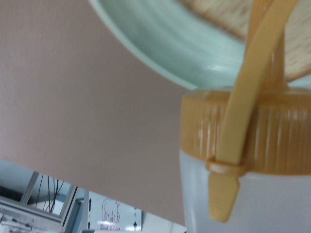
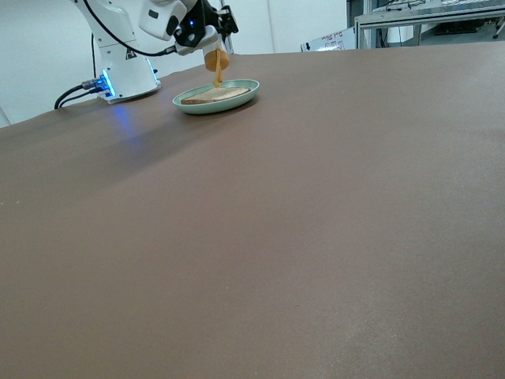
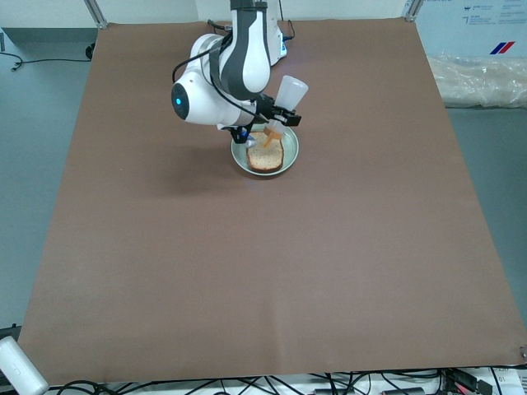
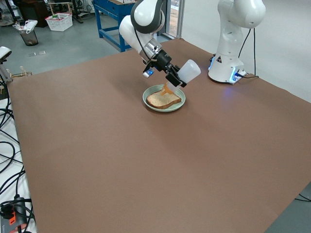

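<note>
My gripper (image 3: 268, 115) is shut on a translucent squeeze bottle (image 3: 290, 95), held tilted with its orange cap and nozzle pointing down over a slice of bread (image 4: 160, 101). The bread lies on a pale green plate (image 2: 181, 103). In the top view the orange nozzle (image 2: 218, 75) hangs just above the bread. The wrist view shows the orange cap (image 1: 279, 141) close up, with a hanging cap strap and the plate's rim behind it; the fingers do not show there.
The brown table (image 3: 272, 263) is clear around the plate. The robot's base (image 4: 226, 68) stands at the table's back edge. Cables (image 3: 354, 383) run along the opposite edge.
</note>
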